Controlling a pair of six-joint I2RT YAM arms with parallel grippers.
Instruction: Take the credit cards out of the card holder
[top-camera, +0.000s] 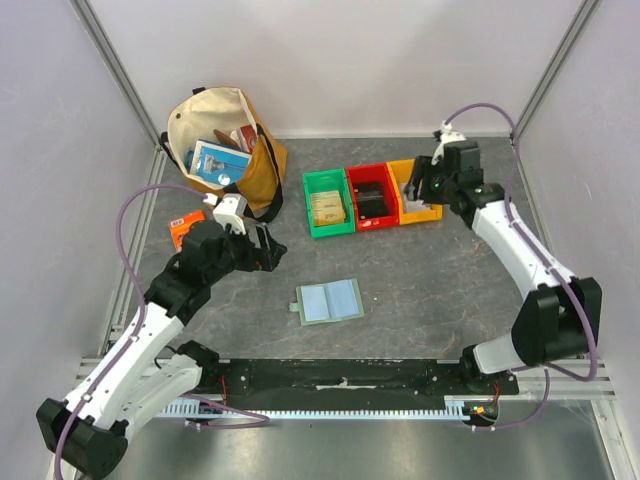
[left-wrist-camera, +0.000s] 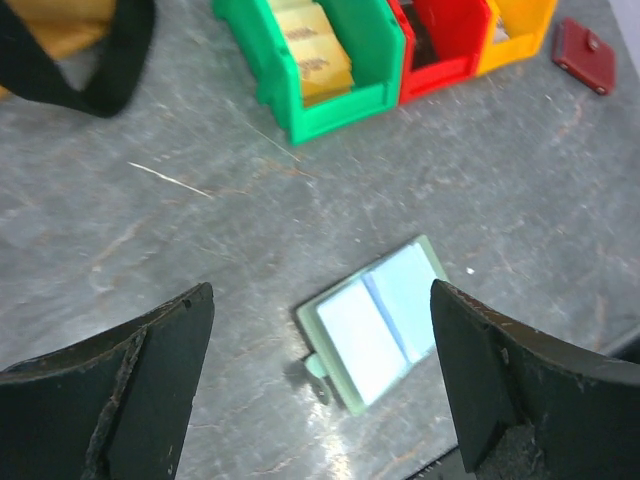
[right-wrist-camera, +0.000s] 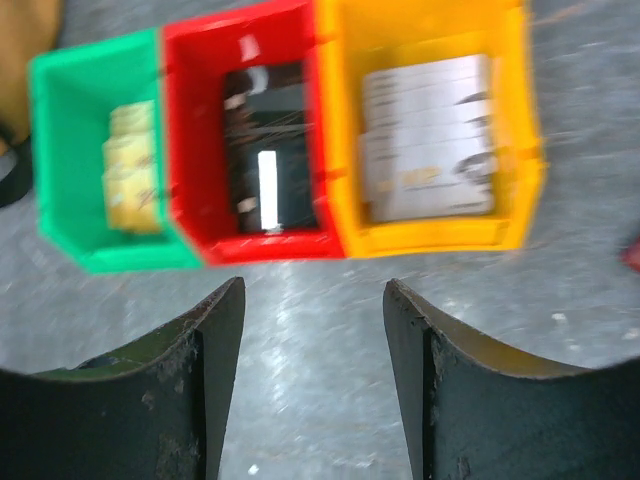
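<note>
An open card holder (top-camera: 330, 300) with pale blue inner panels lies at the front middle of the table, its tab on the left. My left gripper (top-camera: 265, 250) hangs open to its left and behind it; in the left wrist view the holder (left-wrist-camera: 365, 330) shows between the spread fingers. My right gripper (top-camera: 428, 182) is open, high over the yellow bin (right-wrist-camera: 440, 234), which holds white card-like pieces (right-wrist-camera: 430, 140). The red bin (right-wrist-camera: 205, 190) holds dark items and the green bin (right-wrist-camera: 70, 175) cream-coloured ones.
A tan bag (top-camera: 260, 170) with books stands at the back left, an orange box (top-camera: 185, 225) below it. A dark red item (left-wrist-camera: 585, 55) lies right of the bins. The middle and right front of the table are otherwise clear.
</note>
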